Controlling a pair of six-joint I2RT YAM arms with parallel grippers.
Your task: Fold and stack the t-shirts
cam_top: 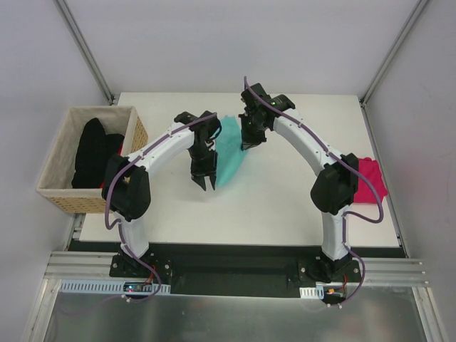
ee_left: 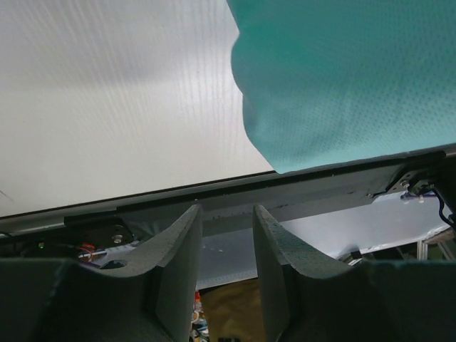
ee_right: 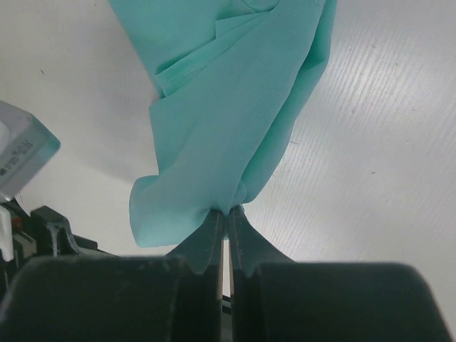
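A teal t-shirt [cam_top: 229, 153] lies bunched lengthwise near the middle of the table, partly raised. In the right wrist view, my right gripper is shut on the near part of the teal fabric, which drapes away from its fingertips. My left gripper [cam_top: 205, 184] stands part open beside the shirt's near left edge. Between its fingers no cloth shows in the left wrist view, where the shirt's lower corner [ee_left: 281, 153] appears ahead and above them. Both arms hide some of the shirt from the top view.
A wicker basket [cam_top: 134, 135] with black and red clothing [cam_top: 91, 153] stands at the left. Folded red cloth [cam_top: 369, 182] lies at the table's right edge, near the right arm. The front of the table [cam_top: 235, 224] is bare.
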